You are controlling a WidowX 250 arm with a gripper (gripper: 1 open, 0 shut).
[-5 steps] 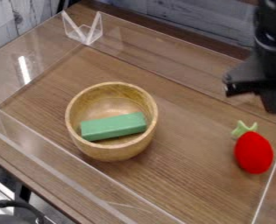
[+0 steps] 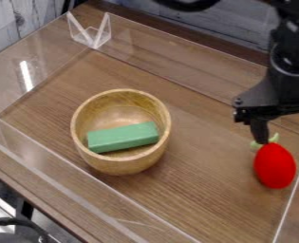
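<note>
My dark gripper (image 2: 261, 116) hangs at the right, open, above and just behind a red oval object (image 2: 273, 166) with a green top (image 2: 263, 140), which lies near the right side of the table. A round wooden bowl (image 2: 82, 121) sits left of centre with a green block (image 2: 121, 138) inside it.
A clear plastic item (image 2: 91, 28) stands at the back left. The middle and front of the wooden table (image 2: 164, 199) are clear. Dark cabling shows at the bottom left edge.
My gripper has come lower, toward the red object and the front. The bowl, block and red object have not moved.
</note>
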